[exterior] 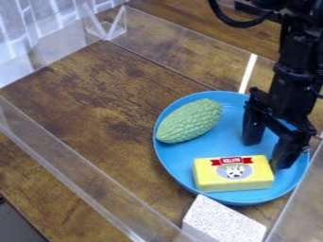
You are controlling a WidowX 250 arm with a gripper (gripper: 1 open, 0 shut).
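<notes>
A blue plate point(192, 151) holds a green bumpy vegetable-like object point(190, 121) on its left side and a yellow butter box point(232, 173) at its front. The black gripper point(274, 132) is down at the plate's right part, above and behind the butter box. Its fingers are dark and stand apart, open and holding nothing.
A white box point(222, 221) lies in front of the plate. Clear plastic walls border the wooden surface point(89, 104), whose left half is empty. A black cable loops at the top.
</notes>
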